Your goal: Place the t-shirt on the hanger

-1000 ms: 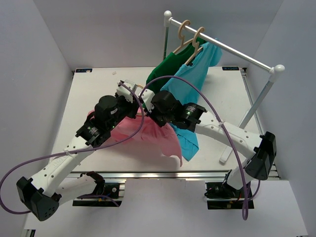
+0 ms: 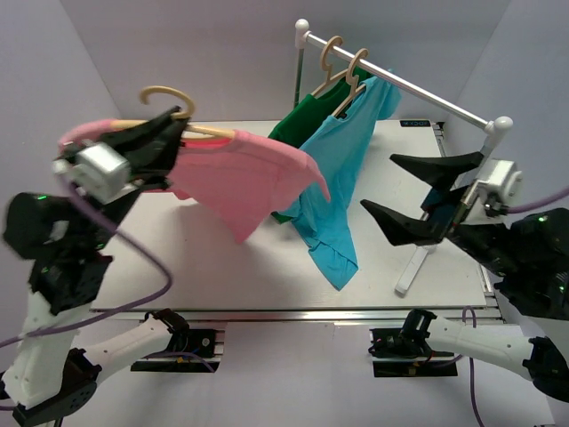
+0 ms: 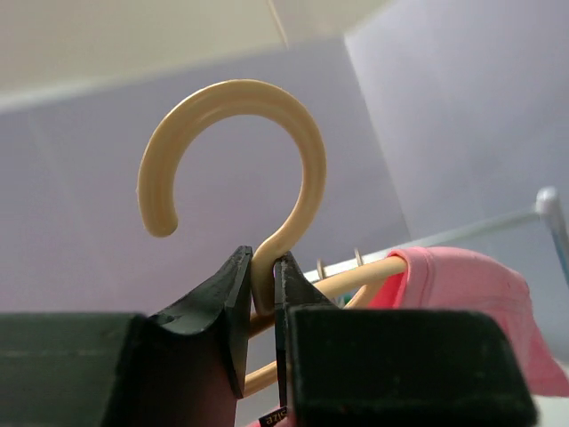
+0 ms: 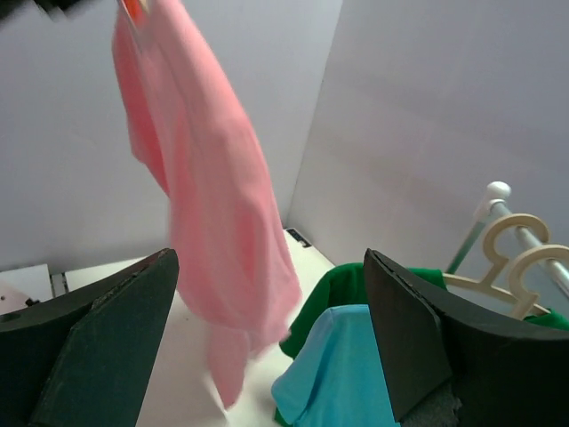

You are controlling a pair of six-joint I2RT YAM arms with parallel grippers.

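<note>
A pink t-shirt (image 2: 253,182) hangs in the air on a tan wooden hanger (image 2: 206,132), left of the rack. My left gripper (image 2: 173,133) is shut on the hanger at the base of its hook (image 3: 233,96); the hook curls up clear of the fingers in the left wrist view. One shoulder of the shirt (image 3: 471,298) sits over the hanger's arm there. On the right, my right gripper (image 2: 382,187) stands wide open with nothing between its fingers. The pink shirt (image 4: 227,213) shows beyond those fingers, apart from them.
A white rack bar (image 2: 404,84) slopes across the back right. On it hang a green shirt (image 2: 307,116) and a blue shirt (image 2: 342,169) on tan hangers, close together. The bar's front half is bare. The white table (image 2: 151,267) is clear at front left.
Both grippers were close together at the shirt's collar. The right has let go and swung away to the right; the left has lifted the hanger and shirt up and to the left.
</note>
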